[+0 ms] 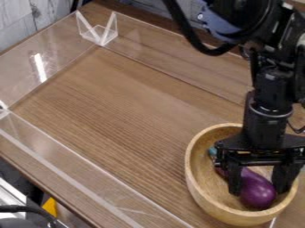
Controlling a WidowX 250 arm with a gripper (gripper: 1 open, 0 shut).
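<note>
The black gripper [256, 165] reaches down from the upper right into a light wooden bowl [199, 178] at the lower right. A purple eggplant toy [259, 193] lies in the bowl, its bulb toward the front and its narrow blue-tipped end mostly hidden behind the gripper. The fingers are low over the eggplant, on either side of its upper part; whether they touch it or are closing on it I cannot tell.
The wooden table [119, 116] is clear to the left and middle. A clear plastic bracket [98, 29] stands at the back left. Black cables cross the top and the lower left corner.
</note>
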